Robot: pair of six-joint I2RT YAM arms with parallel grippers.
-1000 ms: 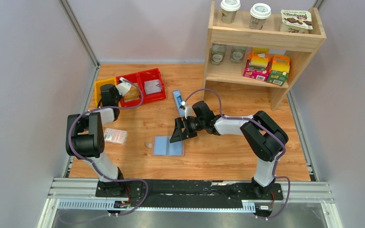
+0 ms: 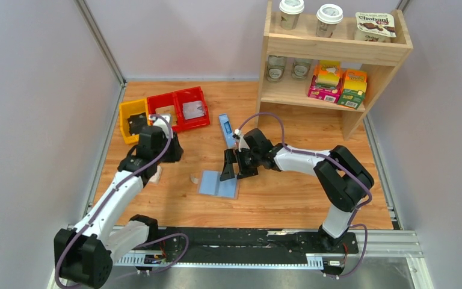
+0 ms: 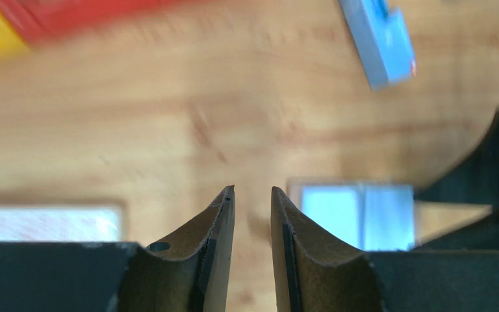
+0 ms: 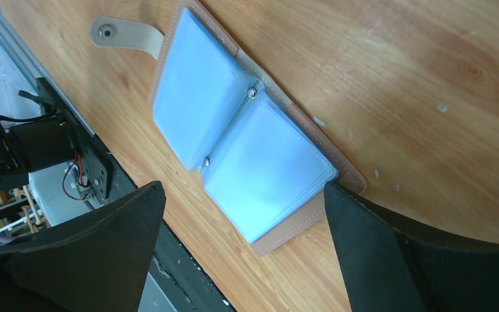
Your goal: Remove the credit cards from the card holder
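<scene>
The blue card holder (image 2: 216, 183) lies unfolded on the table on its tan backing, with a snap strap (image 4: 123, 39); no cards are discernible in it. My right gripper stands open low over it, fingers spread either side of the holder's near half. My left gripper is above the table, left and back of the holder, its fingertips part open with nothing between them; the left wrist view is blurred beyond them.
Red bins (image 2: 189, 120) and a yellow bin (image 2: 126, 111) stand at back left, a blue object (image 2: 227, 126) beside them. A wooden shelf (image 2: 331, 48) fills the back right. A clear case (image 3: 45, 221) lies on the left.
My left arm has lifted away from the yellow bin and swung right toward the middle; a dark item now shows in that bin. My right gripper has shifted slightly right, as has the holder.
</scene>
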